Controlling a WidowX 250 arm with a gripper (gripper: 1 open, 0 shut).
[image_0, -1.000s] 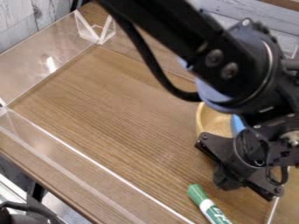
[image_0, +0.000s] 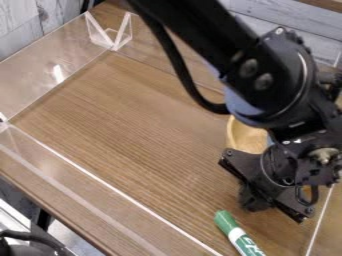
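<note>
My black gripper (image_0: 267, 195) hangs low over the right part of the wooden surface, shut, with nothing visible between its fingers, though the fingertips are dark and hard to make out. A green-and-white marker (image_0: 238, 233) lies on the wood just below and left of it. A yellow round object (image_0: 243, 136), perhaps a bowl, sits behind the gripper, largely hidden by the arm.
Clear acrylic walls (image_0: 74, 178) edge the tray on the left and front. The middle and left of the wooden surface (image_0: 114, 130) are bare. A dark cable and frame stand outside at the lower left.
The arm and gripper have shifted very slightly; the blue item seen behind the gripper earlier is now mostly hidden. The marker has not moved.
</note>
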